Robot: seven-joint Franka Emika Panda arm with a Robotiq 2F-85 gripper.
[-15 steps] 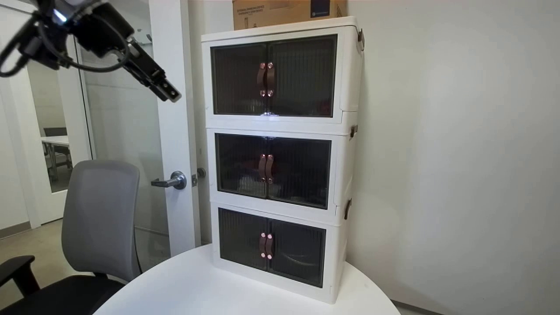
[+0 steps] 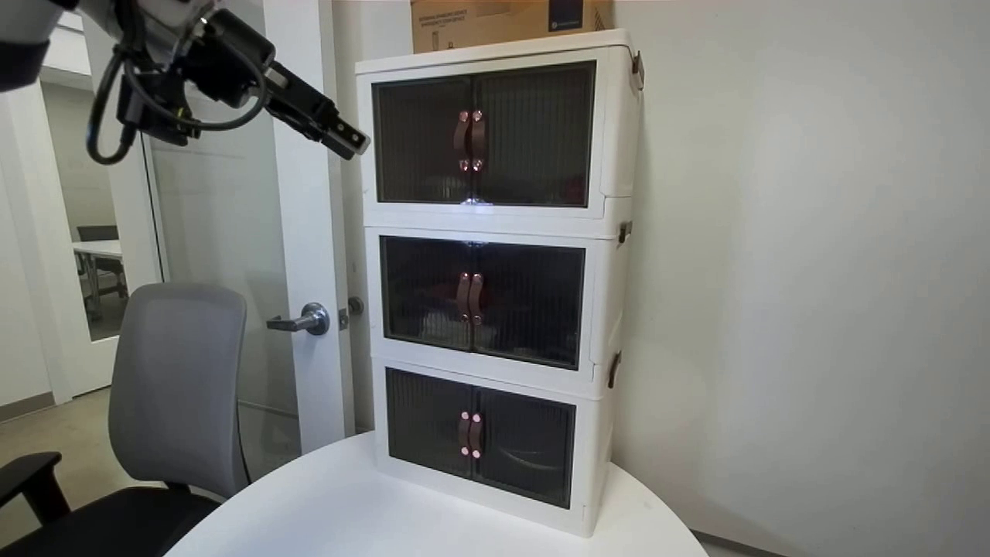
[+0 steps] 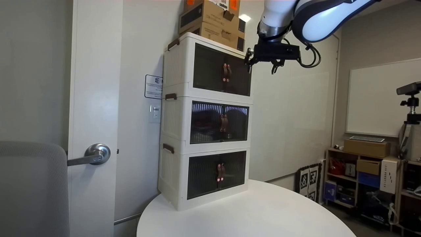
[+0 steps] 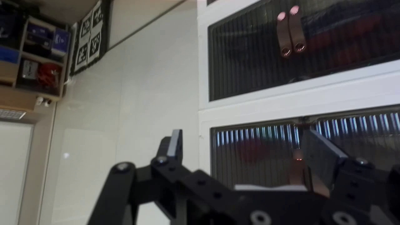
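A white three-tier cabinet [image 2: 594,218] stands on the round table, its dark ribbed doors closed on every tier. Brown strap handles with pinkish studs hang in pairs at the centre of the top doors [image 2: 470,140], the middle doors [image 2: 470,298] and the bottom doors [image 2: 471,433]. My gripper [image 3: 262,70] is up at the height of the top tier, apart from the doors, and stands open with nothing between its fingers. In the wrist view, one finger [image 4: 175,144] lies over the pale wall; the other [image 4: 324,153] partly covers a handle pair.
Cardboard boxes [image 3: 213,25] sit on top of the cabinet. The white table [image 3: 236,217] is bare in front of it. A grey chair [image 2: 176,381] and a door with a lever handle [image 2: 302,320] are to the left in exterior view 1.
In exterior view 1 my gripper has moved right and slightly up, closer to the cabinet's top tier. The cabinet and its doors look the same.
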